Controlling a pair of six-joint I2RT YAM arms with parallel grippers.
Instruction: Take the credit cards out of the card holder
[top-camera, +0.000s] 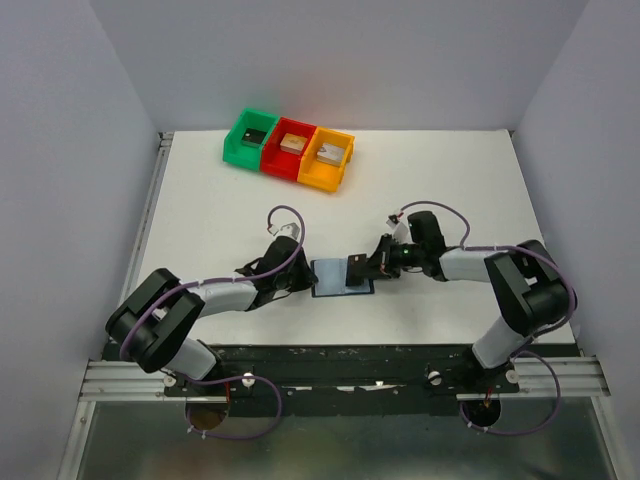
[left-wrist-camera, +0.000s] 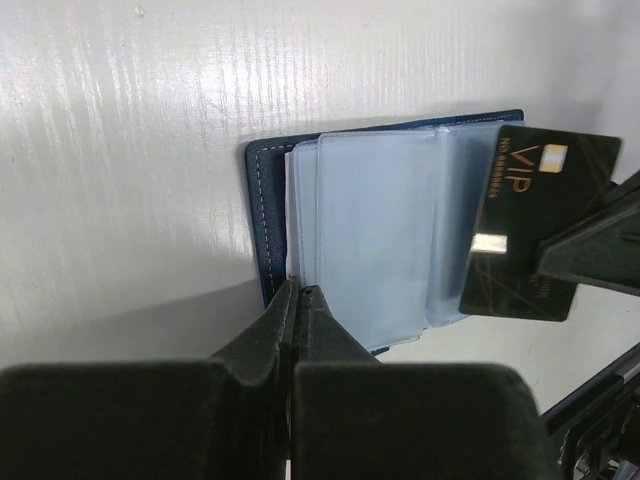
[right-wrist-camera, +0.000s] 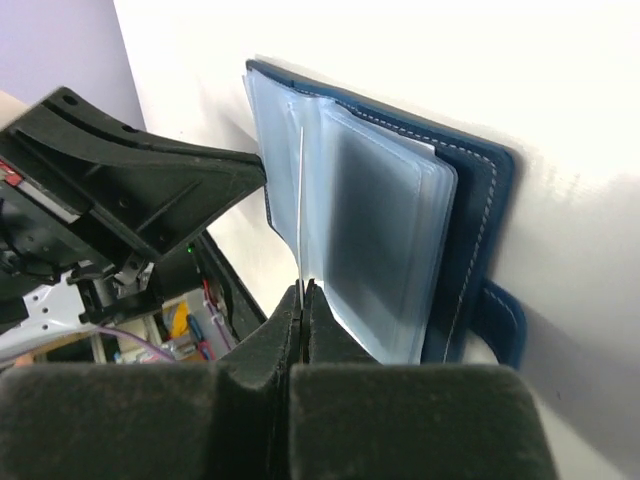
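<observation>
A blue card holder (top-camera: 331, 278) with clear sleeves lies flat near the table's front. My right gripper is shut on a black VIP card (left-wrist-camera: 512, 272). In the left wrist view the card is tilted above the holder's right side, its printed face uncovered. The right wrist view shows that card edge-on, as a thin pale line. My left gripper is shut, its fingertips touching the holder's left edge; whether any of that edge is pinched between them is unclear. In the right wrist view, only one side of the left gripper shows.
Green (top-camera: 235, 154), red (top-camera: 275, 157) and orange (top-camera: 316, 174) bins stand together at the back. Each has something inside. Bare white table (top-camera: 430, 170) spreads behind and to the right of the holder. A dark front rail (top-camera: 340, 361) borders the table.
</observation>
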